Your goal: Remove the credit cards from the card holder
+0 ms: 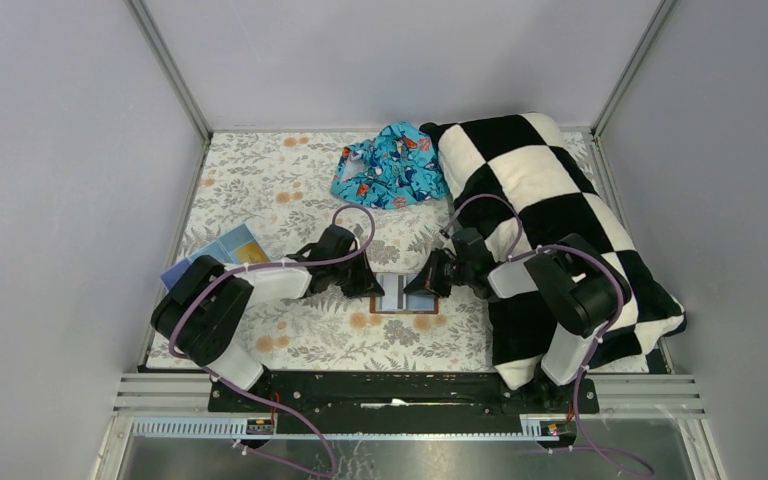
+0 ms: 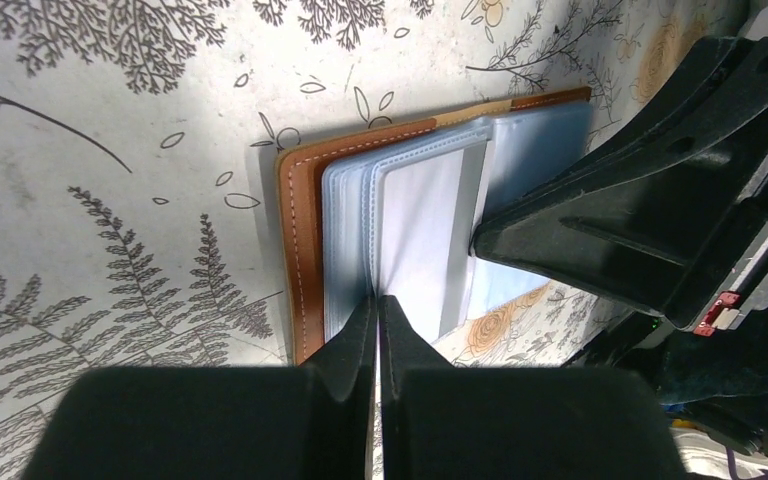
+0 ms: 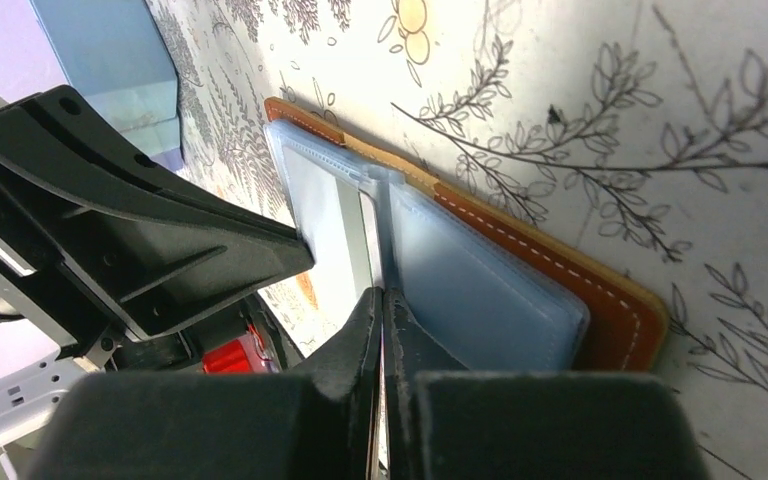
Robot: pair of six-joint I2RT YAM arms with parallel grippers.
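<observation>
The brown card holder (image 2: 302, 240) lies flat on the patterned surface, with clear bluish sleeves (image 3: 475, 275) and a white card (image 2: 420, 230) in them. My left gripper is shut, its tips at the left part of the holder on the sleeve edge. My right gripper is also shut, its tips at the middle strip of the sleeves. Nothing shows clearly between either pair of fingertips.
A black and white checked cushion (image 1: 540, 165) fills the right side. A blue patterned cloth (image 1: 390, 165) lies at the back. Blue and yellow panels (image 1: 235, 240) lie at the left. The back left is clear.
</observation>
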